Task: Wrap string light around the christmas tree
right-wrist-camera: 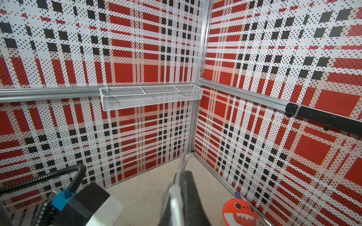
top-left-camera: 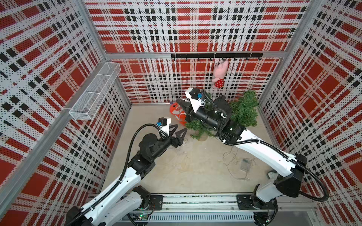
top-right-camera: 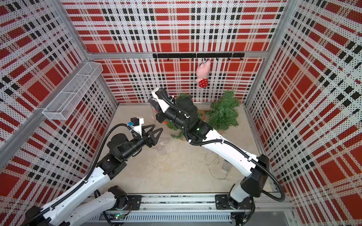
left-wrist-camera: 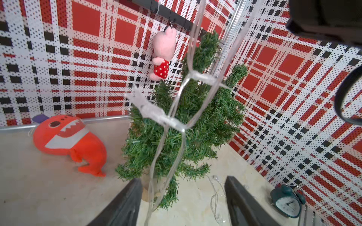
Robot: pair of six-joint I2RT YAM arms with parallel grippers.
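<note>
Two green trees (top-left-camera: 243, 109) stand at the back, partly hidden by my right arm. My right gripper (top-left-camera: 184, 107) is shut high in front of them; in the right wrist view a pale strand (right-wrist-camera: 175, 199) runs over its fingertips. My left gripper (top-left-camera: 178, 131) stands open, left of and below the right one, facing the trees (left-wrist-camera: 173, 143). In the left wrist view clear string lights (left-wrist-camera: 166, 120) with small pale clips hang in front of those trees, between and above the open fingers. A loose wire (left-wrist-camera: 215, 199) lies on the floor at right.
An orange plush toy (left-wrist-camera: 75, 143) lies back left, a pink plush (top-left-camera: 220, 73) hangs from a rail, and a clock (left-wrist-camera: 286, 201) is at right. A small clear box (top-left-camera: 245, 163) with wire lies front right. A white basket (top-left-camera: 94, 94) is on the left wall. The front middle floor is clear.
</note>
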